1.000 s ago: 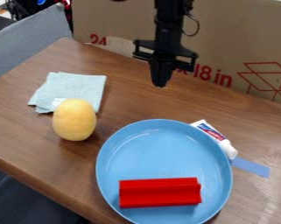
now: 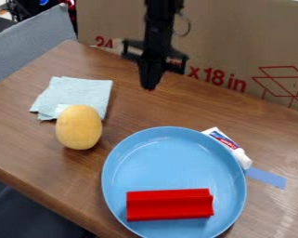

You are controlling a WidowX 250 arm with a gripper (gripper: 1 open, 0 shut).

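My black gripper [image 2: 151,74] hangs blurred over the back middle of the wooden table, its tips close together with nothing visible between them; it looks shut. In front of it at the left lie a folded pale blue cloth [image 2: 71,93] and a yellow oval object [image 2: 79,127]. A blue plate [image 2: 151,160] at the front right holds a red block [image 2: 170,204]. A white tube [image 2: 226,147] lies beside the plate's upper right rim.
A cardboard box [image 2: 238,51] forms a wall along the back. A blue tape strip [image 2: 269,178] is on the table at the right. The middle of the table [image 2: 163,107] is clear.
The gripper has moved to the left from where it was about a second ago. The objects on the table have not moved.
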